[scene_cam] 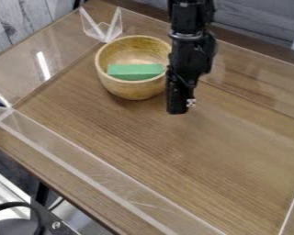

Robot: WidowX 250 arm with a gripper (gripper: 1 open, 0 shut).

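Note:
My black gripper [178,103] hangs over the wooden table, just right of a round wooden bowl [133,88]; it looks shut, with nothing visible between its fingers. A green block [133,71] lies inside the bowl. Whether the gripper touches the bowl's rim cannot be told.
A clear plastic folded object [102,27] stands at the back left. Clear plastic edging runs along the left of the table [162,174], and a dark cable lies at the bottom left. The front and right of the table are clear.

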